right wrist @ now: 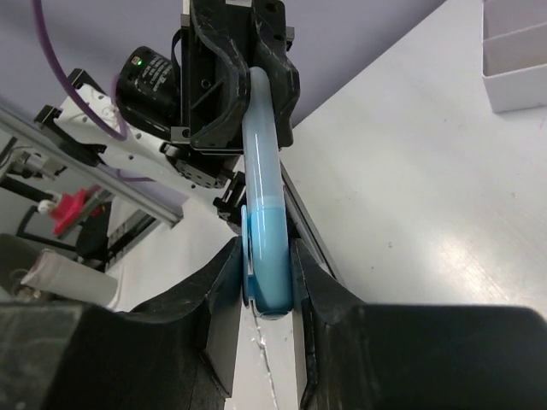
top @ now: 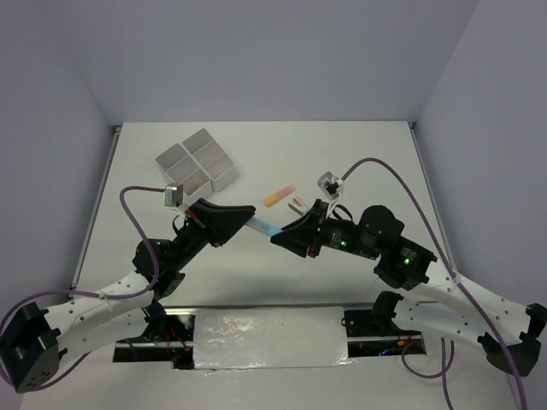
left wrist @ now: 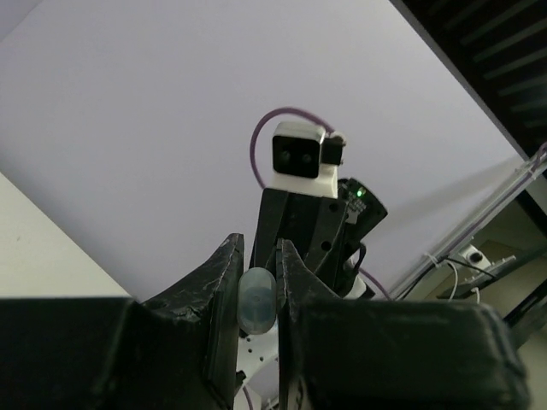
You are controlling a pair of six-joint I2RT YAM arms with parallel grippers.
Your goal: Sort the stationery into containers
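A blue marker (top: 263,226) with a pale, translucent barrel bridges my two grippers above the table. My left gripper (top: 251,215) is shut on its pale end; in the left wrist view the rounded marker tip (left wrist: 257,301) sits between the fingers. On the blue clipped end, my right gripper is shut, with the fingers against both sides. Two grey divided containers (top: 198,162) stand at the table's back left, something small and orange inside one compartment. An orange-and-pink stationery piece (top: 279,196) lies mid-table, and a small pink-and-white item (top: 298,206) rests beside it.
White table (top: 342,141) is otherwise bare across the back and right. A container corner (right wrist: 517,73) shows in the right wrist view. Grey walls (top: 479,154) flank the table on both sides.
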